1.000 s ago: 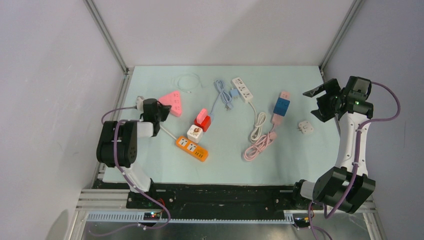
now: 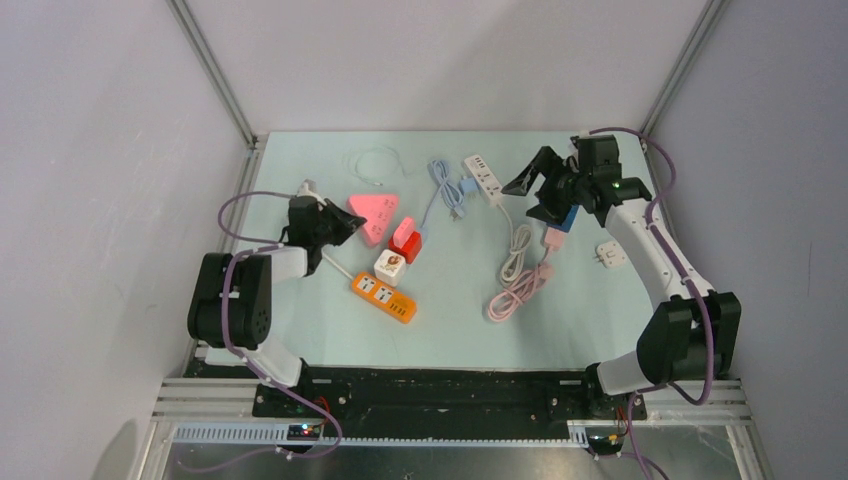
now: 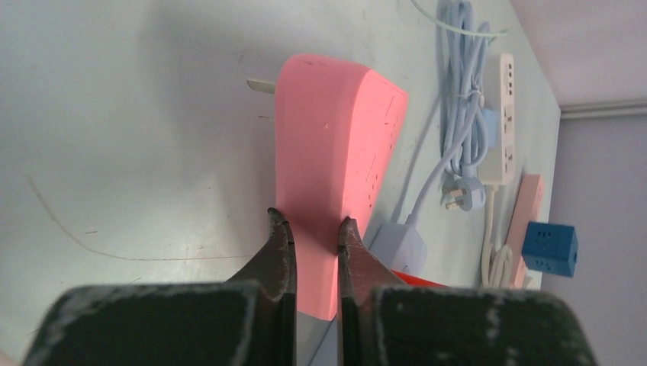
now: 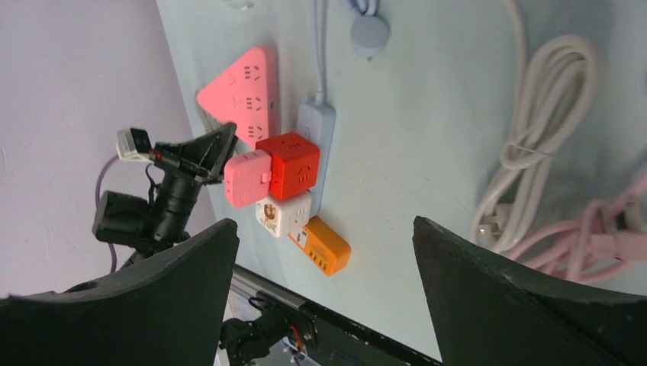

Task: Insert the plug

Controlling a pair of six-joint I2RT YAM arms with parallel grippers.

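A pink triangular plug adapter (image 3: 324,145) with socket slots hangs in my left gripper, which is shut on it; a metal prong (image 3: 262,86) sticks out from its side. Seen from above, the adapter (image 2: 374,215) is at the left of the table, just behind the red block. My right gripper (image 2: 522,202) is open over the right half, its two fingers spread and nothing between them. Beneath that hand, the blue cube (image 2: 567,222) on the pink power strip (image 2: 555,239) is mostly covered. Whether the adapter touches the table is unclear.
A red block (image 4: 295,165) with a pink adapter (image 4: 248,178) on it sits on the light-blue strip (image 4: 324,122). Near these are a white block (image 2: 390,265) and an orange strip (image 2: 384,297). The white strip (image 2: 483,179) and coiled cords (image 2: 519,293) lie right of centre.
My right arm has swung left from beyond the table's right edge to over the blue cube. The left gripper has carried the pink adapter right and slightly toward the front.
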